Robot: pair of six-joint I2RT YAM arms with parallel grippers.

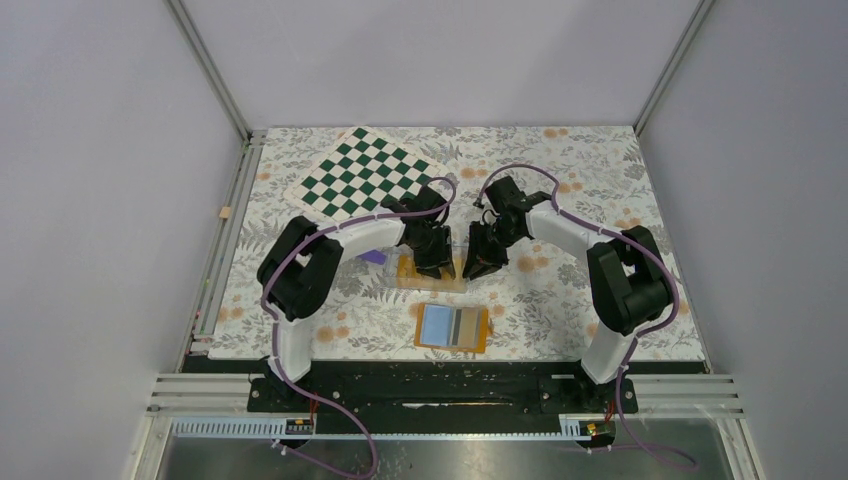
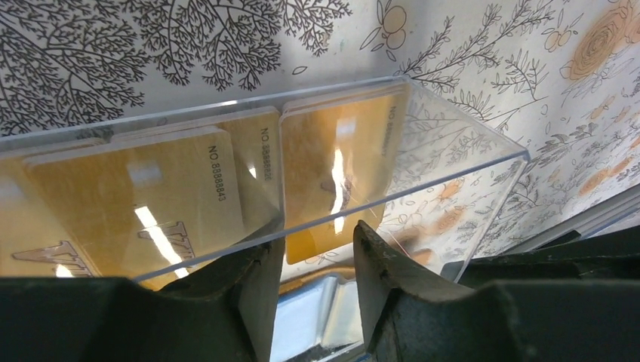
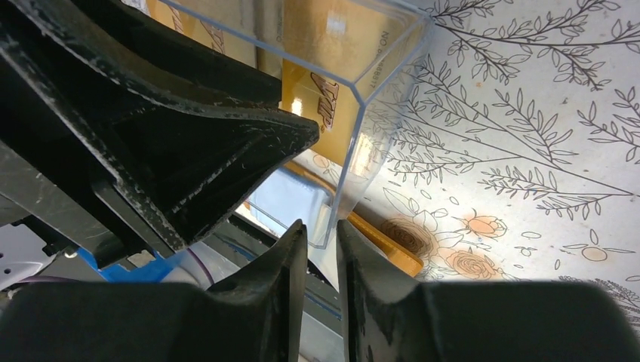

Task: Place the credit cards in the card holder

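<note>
A clear acrylic box (image 2: 494,151) holds several gold credit cards (image 2: 128,196), some overlapping, on the floral tabletop. My left gripper is down at the box's near edge, its fingers part open beside the rightmost cards. My right gripper is at the box's right end, its fingertips either side of a clear wall corner, slightly apart. An orange card holder (image 1: 483,330) with blue and tan slots lies in front of the box.
A green checkered mat (image 1: 355,170) lies at the back left, with a purple object (image 1: 372,256) below it. The table's right and back-right areas are clear. The two grippers are very close together.
</note>
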